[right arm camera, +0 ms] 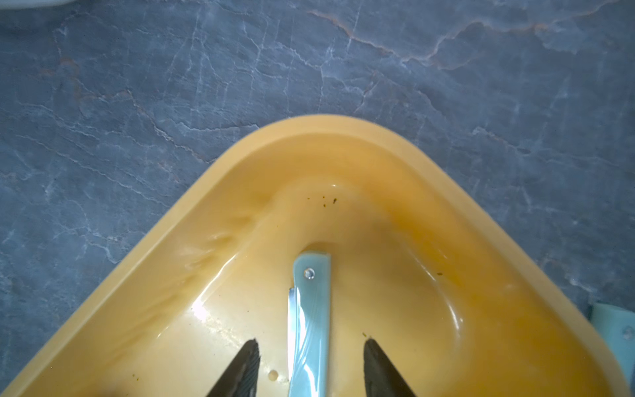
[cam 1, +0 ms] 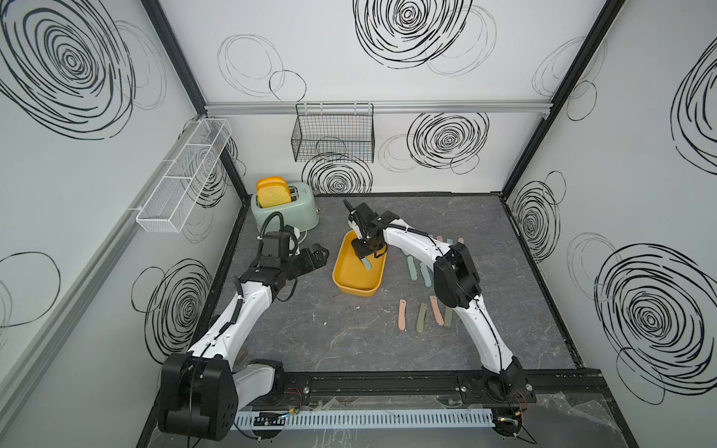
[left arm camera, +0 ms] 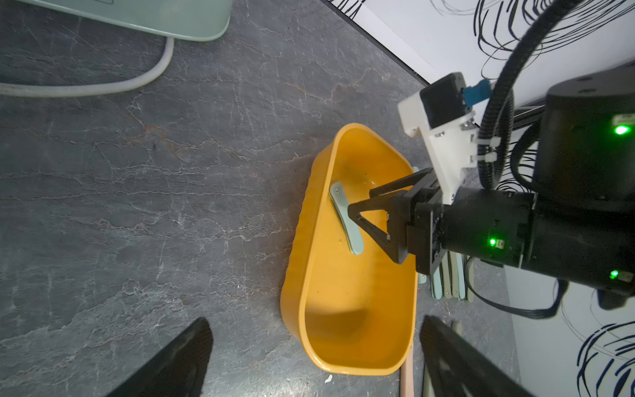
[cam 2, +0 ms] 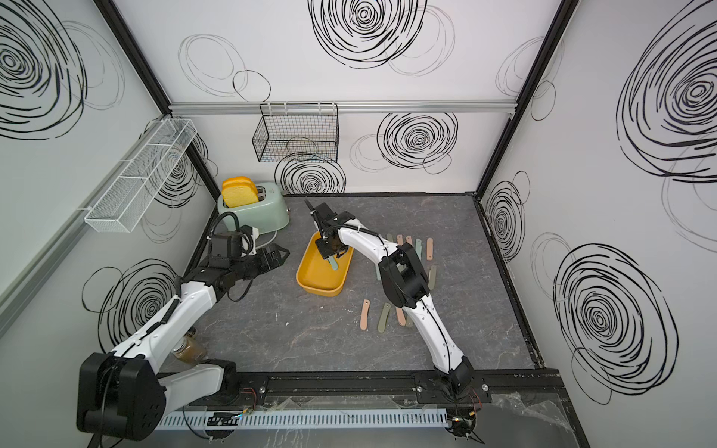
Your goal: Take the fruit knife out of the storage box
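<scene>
A light green folding fruit knife lies on the floor of the yellow storage box, close to one long wall, as the left wrist view also shows. Inside that box, my right gripper hangs over the knife with its fingers open. In the right wrist view its dark fingertips stand on either side of the knife, apart from it. My left gripper is open and empty, outside the box to its left; its blurred fingers edge the left wrist view.
Several more folded knives in pink and green lie right of the box. A green toaster with yellow bread slices stands at the back left. The front left tabletop is mostly clear.
</scene>
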